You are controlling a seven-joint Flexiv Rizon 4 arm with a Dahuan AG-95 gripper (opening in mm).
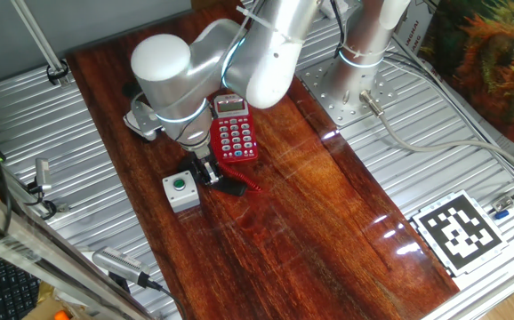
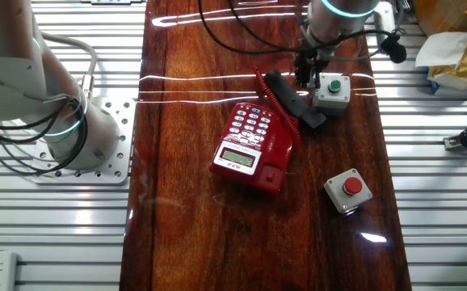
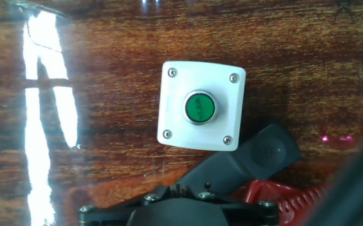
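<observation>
A white box with a green button [image 3: 201,107] fills the middle of the wrist view; it also stands near the table's left edge in exterior view 1 [image 1: 180,189]. My gripper shows at the bottom of the wrist view, its fingers together and nothing visible between them. In exterior view 1 the gripper [image 1: 208,172] is just beside that box, above the black handset [image 1: 231,187]. The handset [image 2: 293,100] lies off its cradle, between the box and the red telephone [image 2: 248,145]. Its coiled red cord [image 2: 275,100] runs alongside.
A second white box with a red button [image 2: 348,191] stands beyond the telephone; the arm mostly covers it in exterior view 1. The wooden table [image 1: 328,240] is clear toward the marker board [image 1: 458,233]. Dark cables [image 2: 254,48] hang by the arm.
</observation>
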